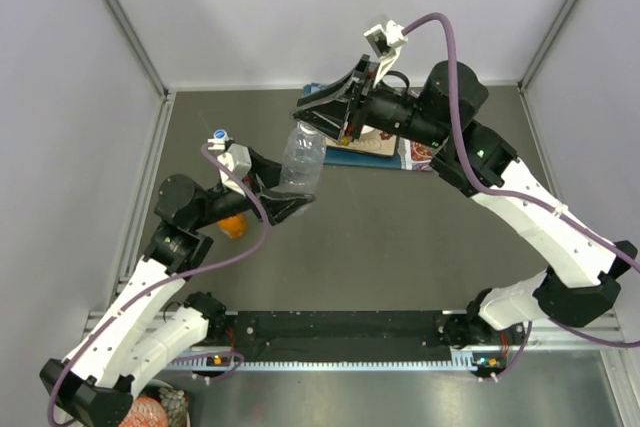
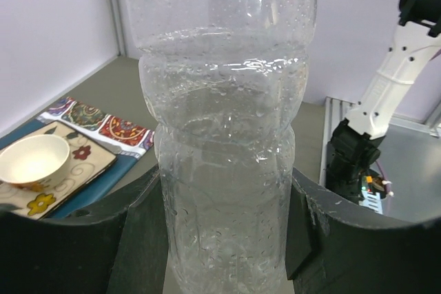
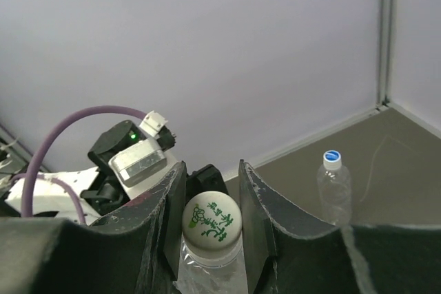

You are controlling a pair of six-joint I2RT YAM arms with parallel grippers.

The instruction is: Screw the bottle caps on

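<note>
A clear plastic bottle (image 1: 302, 162) (image 2: 220, 142) is held upright in my left gripper (image 1: 285, 189), which is shut around its body. Above it my right gripper (image 1: 325, 112) is shut on a white cap with green print (image 3: 211, 225) at the bottle's top; whether it is threaded on cannot be told. A second bottle (image 3: 334, 191) with a blue-and-white cap (image 3: 332, 160) stands at the back left of the table, mostly behind my left arm in the top view.
An orange object (image 1: 232, 225) lies near my left arm. At the back, a patterned board (image 1: 368, 145) with a bowl (image 2: 31, 158) rests on a blue mat (image 1: 350, 159). The front middle of the table (image 1: 370, 247) is clear.
</note>
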